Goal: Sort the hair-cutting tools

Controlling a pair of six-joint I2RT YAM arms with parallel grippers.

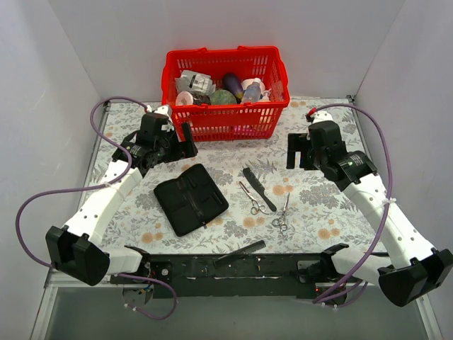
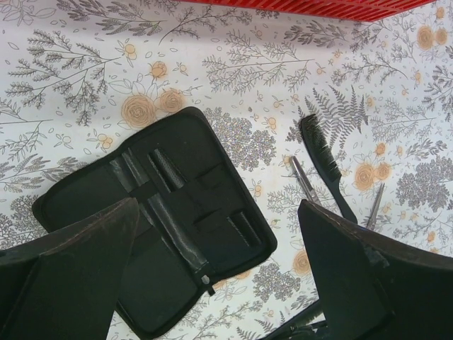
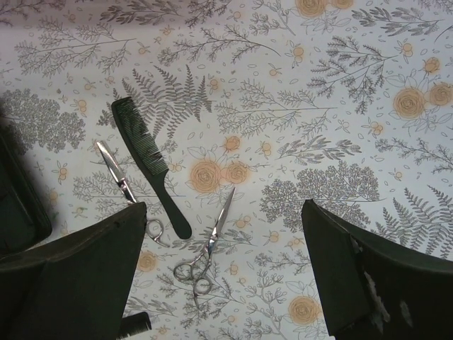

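Note:
An unfolded black zip case [image 1: 177,205] lies flat on the table, its pockets and straps holding no tools that I can see. To its right are a black handled comb [image 3: 141,142], thinning scissors [image 3: 117,173] and a second pair of scissors [image 3: 216,230], all flat and apart from the case. Another black comb [image 1: 241,252] rests at the table's front edge. My left gripper hangs open above the case, nothing between its fingers. Off to the right of the scissors, my right gripper is also open and empty over the table.
A red basket [image 1: 233,131] filled with assorted items, among them a purple eggplant [image 1: 232,83], stands at the back. Free patterned tabletop [image 1: 333,212] lies to the right of the scissors. The front edge drops to a dark bar.

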